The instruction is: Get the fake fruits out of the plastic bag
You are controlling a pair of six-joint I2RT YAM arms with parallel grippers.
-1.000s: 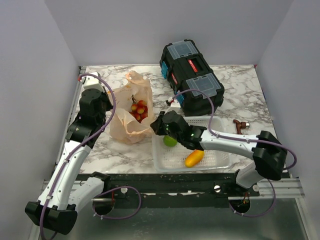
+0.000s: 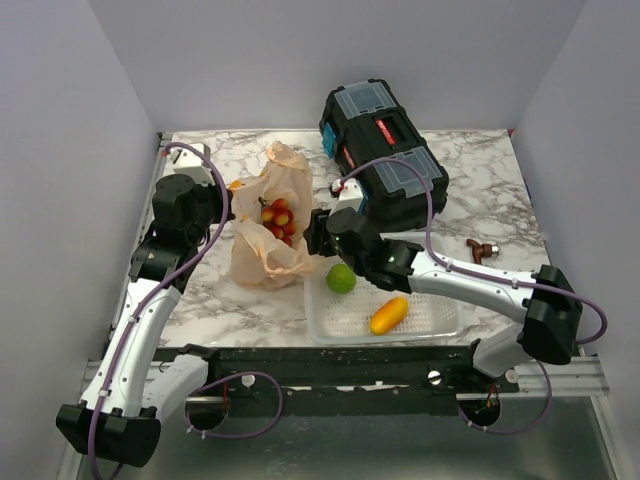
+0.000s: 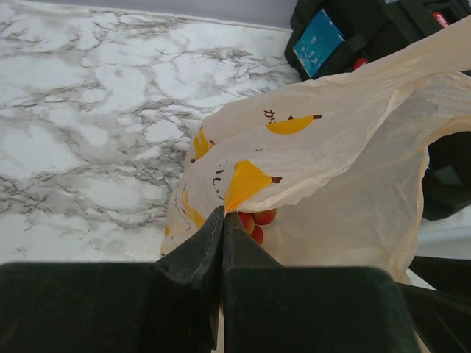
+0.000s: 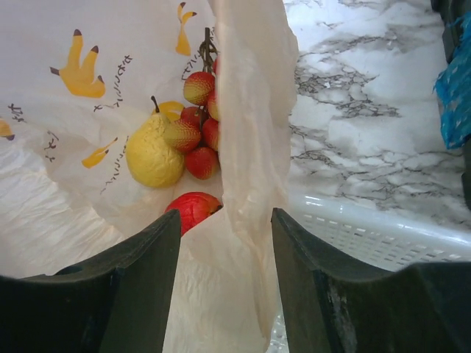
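Observation:
The translucent plastic bag (image 2: pixel 265 260) stands open in the middle. Inside, the right wrist view shows a yellow pear (image 4: pixel 154 153), a red fruit (image 4: pixel 193 209) and a bunch of red berries (image 4: pixel 199 88). My left gripper is shut on the bag's printed edge, at its left side. My right gripper is part open at the bag's right edge, with bag film between and behind its fingers; whether it touches the film is unclear. A green fruit (image 2: pixel 340 280) and a yellow oblong fruit (image 2: pixel 389 316) lie in a white tray (image 2: pixel 440 320).
A black toolbox (image 2: pixel 400 160) stands at the back right. A small brown object (image 2: pixel 478 252) lies right of the tray. Bare marble table (image 2: pixel 500 200) shows at the right and behind the bag.
The left gripper has shifted slightly right since about a second ago, and the bag's mouth has changed shape. The right gripper has moved up and right.

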